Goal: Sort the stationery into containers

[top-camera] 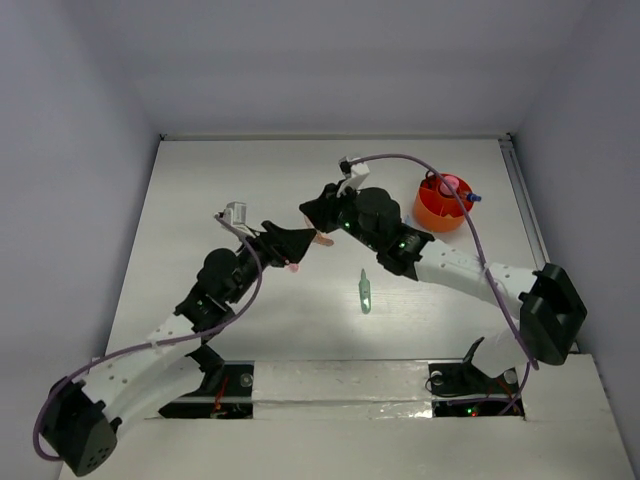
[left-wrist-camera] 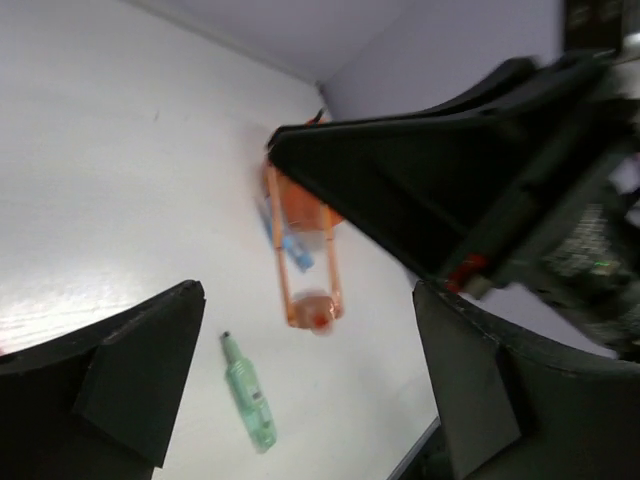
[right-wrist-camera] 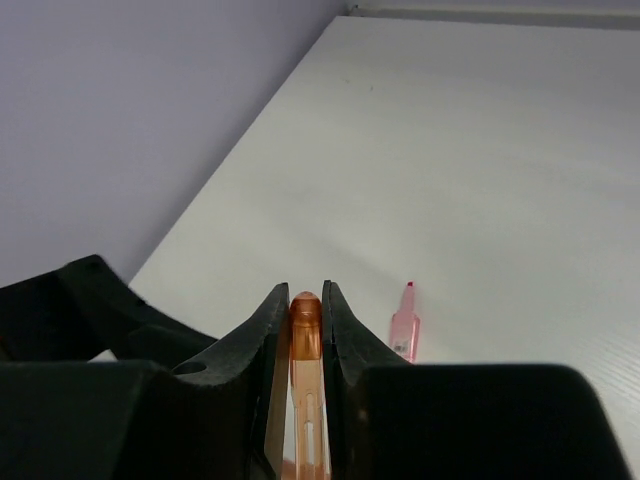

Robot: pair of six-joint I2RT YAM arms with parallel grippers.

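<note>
My right gripper is shut on an orange stationery item point(right-wrist-camera: 308, 400), held upright in the right wrist view and seen above the table's middle in the top view. My left gripper stands open beside it, nothing between its fingers. A pink item point(right-wrist-camera: 404, 325) lies on the white table near the middle. A green item point(top-camera: 365, 292) lies lower, right of centre. A blue item point(left-wrist-camera: 295, 250) lies behind the orange one in the left wrist view. The orange container point(top-camera: 436, 212), with compartments and some items in it, stands at the back right.
Walls enclose the table point(top-camera: 200, 180) at the back and sides. The left and back parts of the tabletop are otherwise clear. The two arms' ends are close together over the middle.
</note>
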